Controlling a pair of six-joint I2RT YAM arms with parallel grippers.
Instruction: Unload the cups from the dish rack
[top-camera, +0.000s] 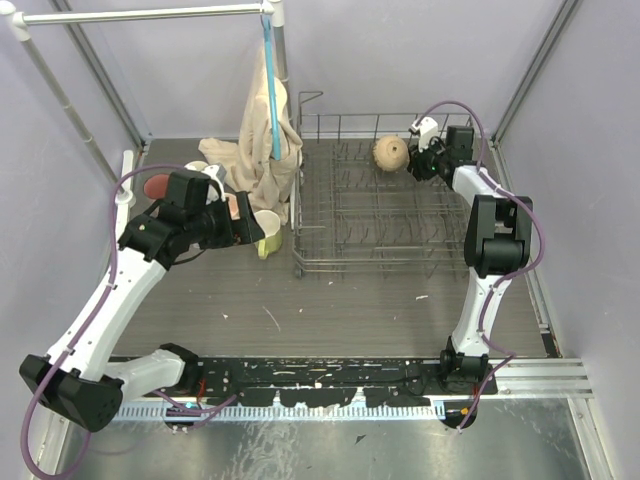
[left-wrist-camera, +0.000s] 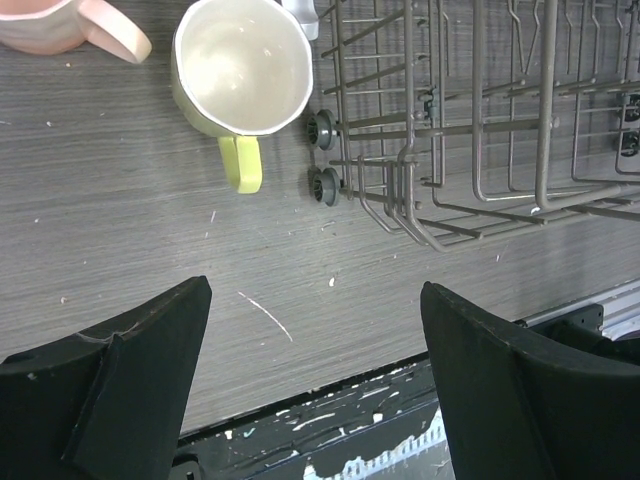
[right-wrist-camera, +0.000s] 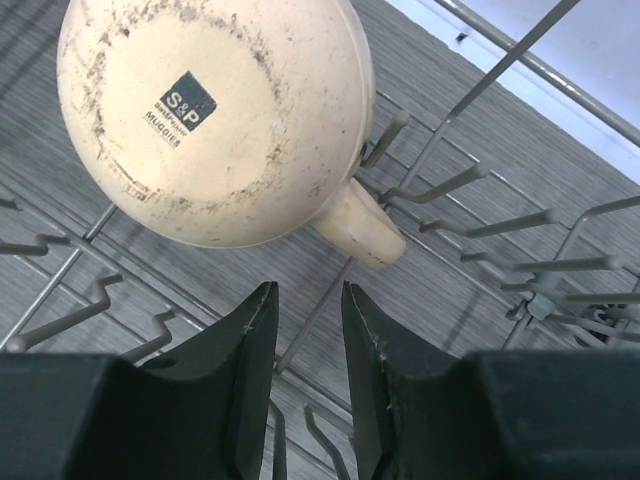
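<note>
One cream cup (top-camera: 389, 152) lies upside down at the back of the wire dish rack (top-camera: 383, 268); in the right wrist view its base (right-wrist-camera: 205, 130) fills the upper left, its handle (right-wrist-camera: 355, 225) pointing down-right. My right gripper (top-camera: 420, 160) is beside it, fingertips (right-wrist-camera: 355, 310) just below the handle, part open with nothing between them. My left gripper (top-camera: 240, 225) stands open over the left side, empty. Below it are a yellow-handled white cup (left-wrist-camera: 240, 60) and a pink cup (left-wrist-camera: 55, 25) on the floor; more cups are partly hidden by the left arm.
A beige cloth (top-camera: 265, 170) hangs from a frame (top-camera: 140, 14) left of the rack. Bare floor (top-camera: 300, 310) lies in front of the rack, up to a black front edge.
</note>
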